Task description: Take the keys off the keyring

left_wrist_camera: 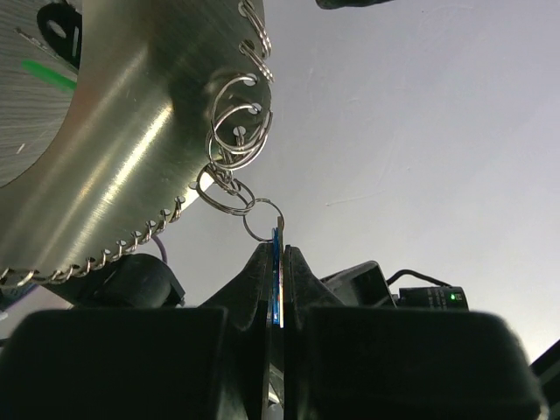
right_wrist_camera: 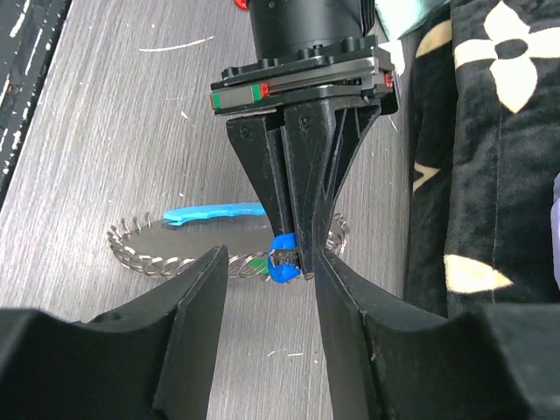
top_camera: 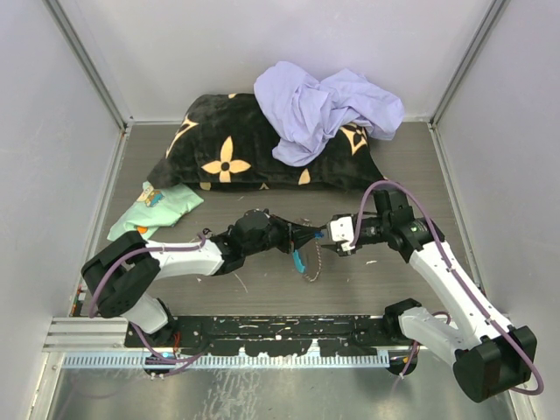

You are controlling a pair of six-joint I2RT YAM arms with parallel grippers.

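Observation:
My left gripper is shut on a small blue key, seen edge-on between its fingers. A thin ring at its tip links to other rings on a curved metal keyring plate. From the right wrist, the blue key shows at the left gripper's tips, and the keyring hangs behind with a light-blue piece and a bit of green. My right gripper is part open, one finger on either side of the key in that view; no contact shows. Above, both grippers meet near the centre.
A dark flowered cushion with a lilac cloth on it fills the back. A mint-green cloth lies at the left. The table is clear in front of the arms.

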